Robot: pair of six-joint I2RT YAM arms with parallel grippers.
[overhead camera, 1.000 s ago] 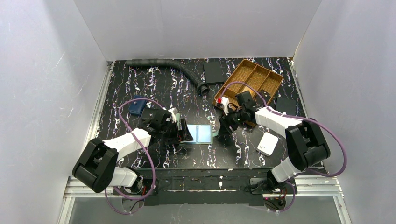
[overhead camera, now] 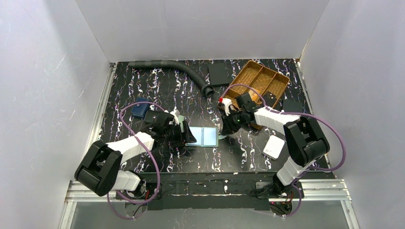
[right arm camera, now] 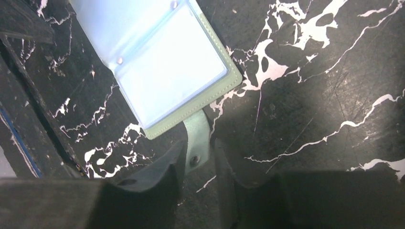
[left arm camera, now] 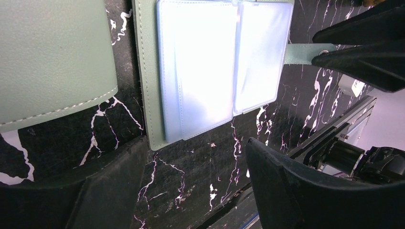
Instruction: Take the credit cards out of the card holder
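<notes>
An open sage-green card holder (overhead camera: 209,137) with clear, pale-blue sleeves lies flat on the dark marbled table; in the left wrist view its sleeves (left arm camera: 205,67) fill the upper middle. My left gripper is open, its fingers just below the holder's lower left corner. My right gripper is open, low over the holder's short snap strap (right arm camera: 196,129), which shows between its fingertips. Whether any cards sit inside the sleeves I cannot tell.
A wicker tray (overhead camera: 250,76) stands at the back right, with a black hose (overhead camera: 172,64) and dark pad (overhead camera: 218,74) to its left. A navy case (overhead camera: 140,109) lies left, a white box (overhead camera: 273,147) right. The table's front edge is close.
My right arm has shifted slightly toward the holder's strap, leftward in the top view. The left arm has barely moved.
</notes>
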